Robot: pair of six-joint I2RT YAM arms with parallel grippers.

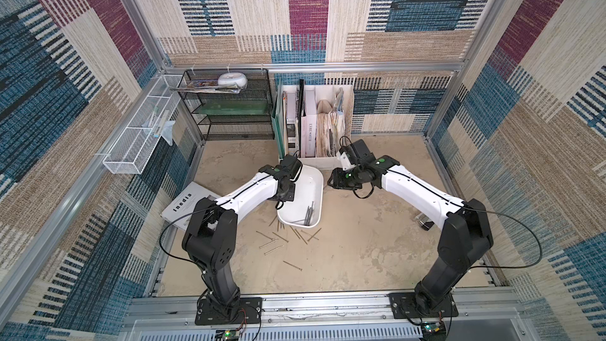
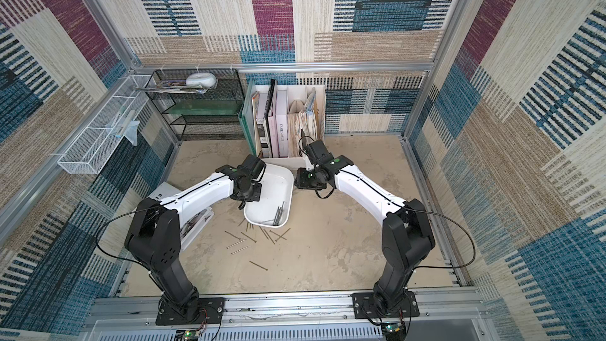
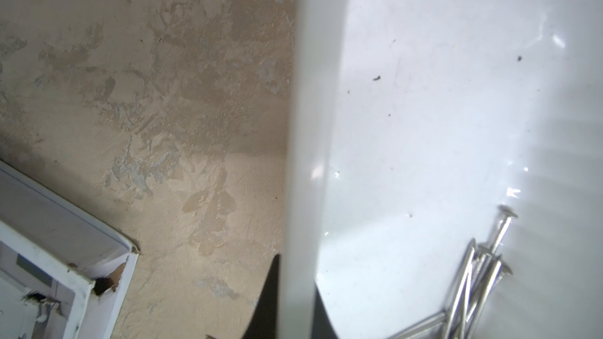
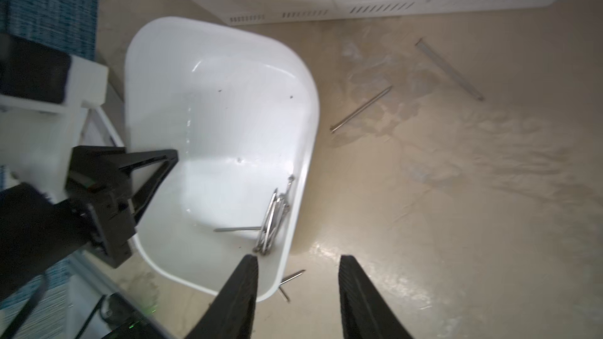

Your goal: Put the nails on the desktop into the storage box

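Observation:
The white storage box (image 4: pixel 213 106) stands mid-desk with several nails (image 4: pixel 273 219) inside it, against its right wall. My left gripper is shut on the box's left rim (image 3: pixel 307 150), one finger on each side of the wall. Right of the box hangs my right gripper, open with nothing between its fingers. Below it the right wrist view has two nails on the desk, a thin one (image 4: pixel 361 110) and a blurred one (image 4: pixel 449 69) near the back. More loose nails (image 1: pixel 268 243) lie in front of the box.
A white file holder (image 1: pixel 315 126) full of folders stands just behind the box, beside a black mesh rack (image 1: pixel 230 107). At the left lies a white box marked inedia (image 1: pixel 189 205). The desk right of the storage box is largely clear.

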